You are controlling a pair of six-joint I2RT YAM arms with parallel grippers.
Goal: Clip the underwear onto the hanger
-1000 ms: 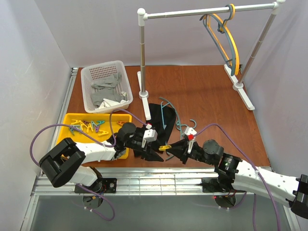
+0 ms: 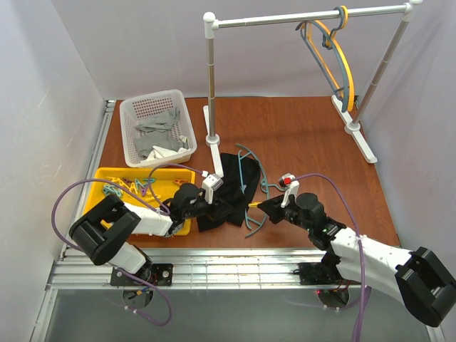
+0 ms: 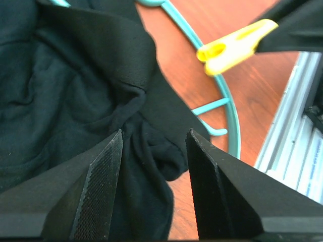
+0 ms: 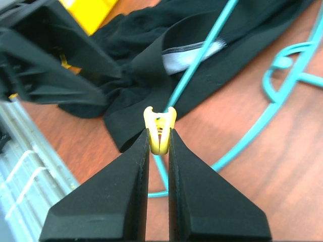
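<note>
Black underwear (image 2: pixel 231 178) lies crumpled on the table with a light blue hanger (image 2: pixel 260 178) partly over it. My right gripper is shut on a yellow clothespin (image 4: pixel 159 126), held at its fingertips above the hanger's corner in the right wrist view. My left gripper stands part open low over the underwear, folds of black cloth (image 3: pixel 126 60) between and beyond its fingers; whether it touches the cloth I cannot tell.
A yellow tray (image 2: pixel 107 174) of clothespins sits at the left, a white basket (image 2: pixel 128 121) of clothes behind it. The rack (image 2: pixel 306 17) with hangers stands at the back. The right of the table is clear.
My right gripper has drawn slightly up and to the right with the clothespin. My left gripper has shifted a little back and left over the underwear.
</note>
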